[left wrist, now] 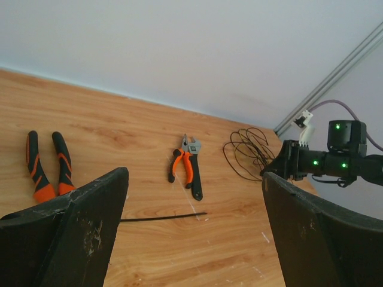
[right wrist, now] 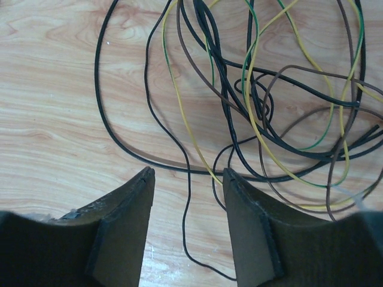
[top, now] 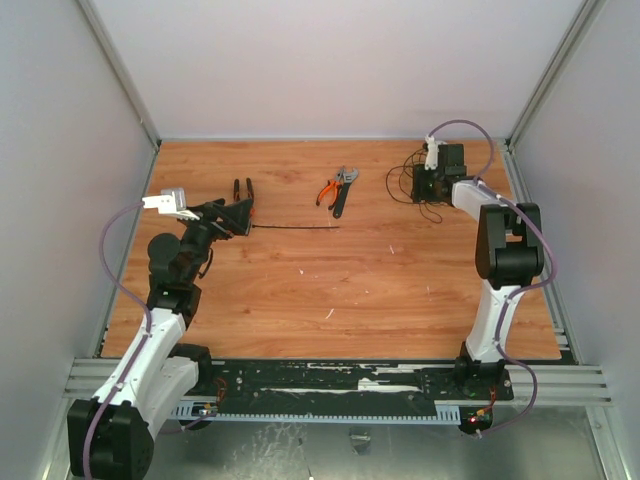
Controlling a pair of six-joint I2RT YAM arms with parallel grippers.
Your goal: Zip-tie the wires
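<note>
A loose tangle of wires lies at the back right of the table. The right wrist view shows black wires with yellow, green and brown strands among them. Over this tangle stands my right gripper, its fingers part open, with wires beyond and between them but none visibly clamped. A thin black zip tie lies straight on the table left of centre. My left gripper hangs near the zip tie's left end, fingers wide apart and nothing held; part of the tie is hidden behind its left finger.
Orange-and-black pliers and a dark-handled tool lie side by side at the back middle. Another pair of orange-black handles rests behind my left gripper. The front and middle of the table are clear.
</note>
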